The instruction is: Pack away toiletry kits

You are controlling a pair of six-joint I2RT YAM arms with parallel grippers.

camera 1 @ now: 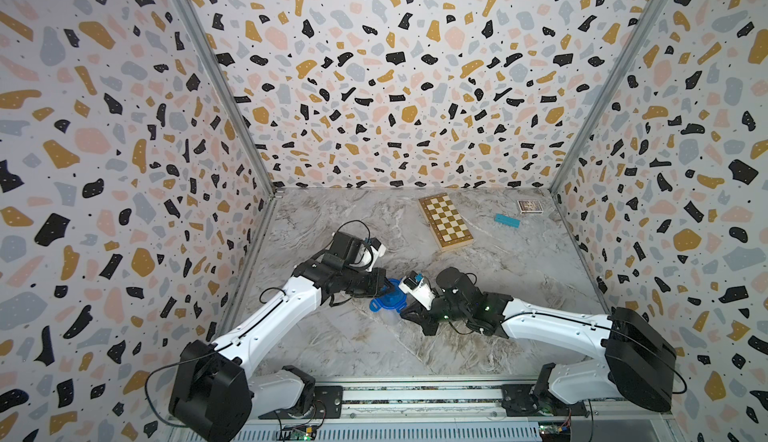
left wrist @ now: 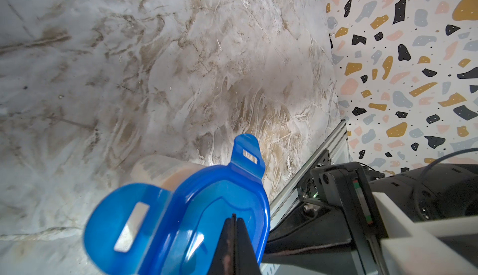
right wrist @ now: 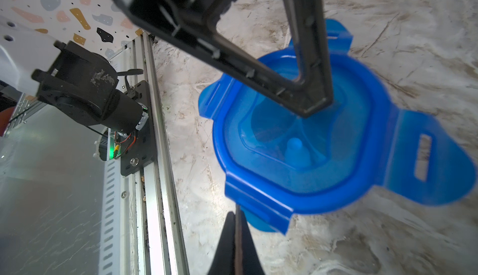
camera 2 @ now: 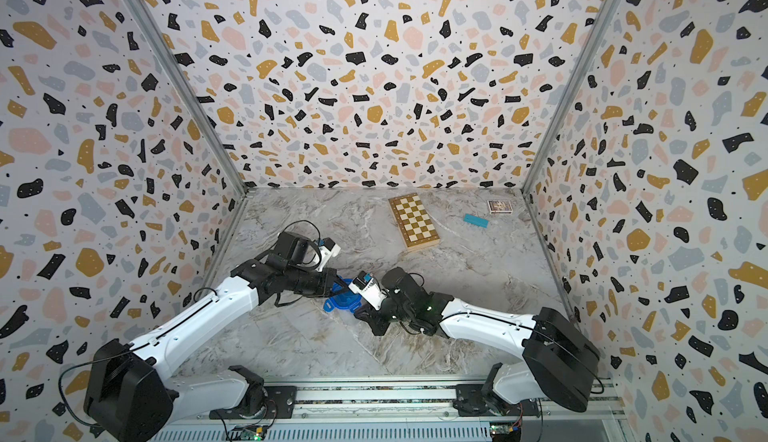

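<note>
A container with a blue lid (camera 1: pixel 389 298) stands on the marble table between my two arms. Its flaps show in the right wrist view: the right-hand flap (right wrist: pixel 440 168) sticks outward, while the near flap (right wrist: pixel 259 202) bends downward at the rim. In the left wrist view a pale, see-through body (left wrist: pixel 164 170) shows below the lid. My left gripper is shut, its tips over the lid, nothing visible between them. Also shut, my right gripper has its tips at the near flap; nothing shows between them. Contact with the lid cannot be told for either.
A checkered board (camera 1: pixel 446 220) lies behind the arms. Farther right are a teal block (camera 1: pixel 506 219) and a small card box (camera 1: pixel 529 207). The right side in front of the teal block and card box and the back left of the table are clear.
</note>
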